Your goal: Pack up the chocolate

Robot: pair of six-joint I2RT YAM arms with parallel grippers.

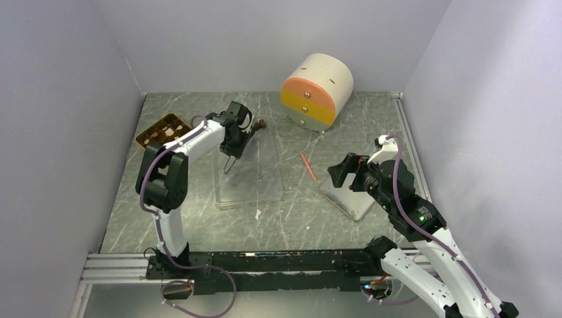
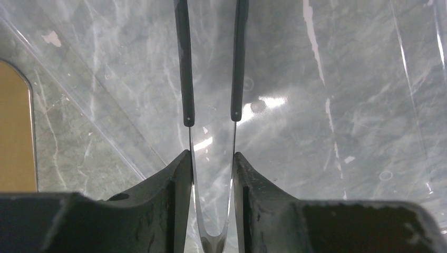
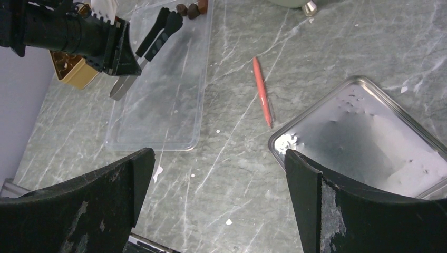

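Observation:
My left gripper is shut on metal tongs with black tips [image 2: 184,68], held over a clear plastic tray [image 1: 248,182]. Chocolates [image 3: 193,11] in brown pieces lie at the tray's far end. A gold box [image 1: 146,138] with dividers and some dark contents sits left of the tray, beside the left arm; its edge shows in the left wrist view. My right gripper [image 1: 344,169] hangs open above the right side, its fingers wide apart with nothing between them visible.
An orange pen [image 3: 262,89] lies between the clear tray and a metal tray [image 3: 358,142]. A round-topped drawer unit [image 1: 318,89] stands at the back. The front middle of the table is mostly clear.

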